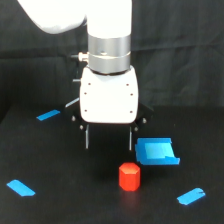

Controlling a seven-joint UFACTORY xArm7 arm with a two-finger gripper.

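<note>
My gripper (109, 148) hangs open in the middle of the camera view, its two thin fingers pointing down and set wide apart. Only dark background shows between them. A red block (129, 178) with a faceted outline rests on the black surface, below and right of the gripper. In the picture it lies just under the right finger (131, 138), apart from it. Behind the block and a little to its right is a shallow blue tray (150, 158). It looks empty, though its inside is bright and lacks detail.
Flat blue strips lie on the surface: one at the front left (20, 188), another at the front right (191, 196), and a third at the back left (48, 115). A dark curtain (180, 60) closes off the back. The left middle of the surface is clear.
</note>
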